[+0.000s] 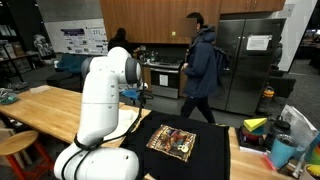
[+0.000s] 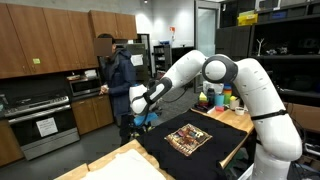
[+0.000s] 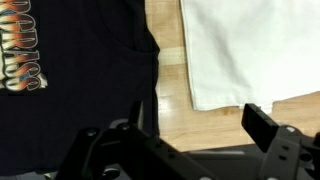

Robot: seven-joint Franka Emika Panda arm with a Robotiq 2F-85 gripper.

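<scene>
A black shirt (image 1: 213, 150) with a colourful printed graphic (image 1: 172, 142) lies spread on the wooden table. Beside it lies a white cloth (image 2: 112, 169), which fills much of the right side in the wrist view. My gripper is open above a bare strip of wood between the two fabrics, with nothing between its fingers. One finger (image 3: 125, 131) overlaps the black shirt's edge in that view; the other is by the white cloth's lower corner. From the side, my gripper (image 1: 136, 98) appears near the table's far edge.
A person (image 1: 203, 65) in dark clothing stands or walks behind the table. Several items, including a blue can (image 1: 283, 150) and a yellow-and-green pile (image 1: 250, 126), crowd the right end. A red stool (image 1: 17, 145) is at the left.
</scene>
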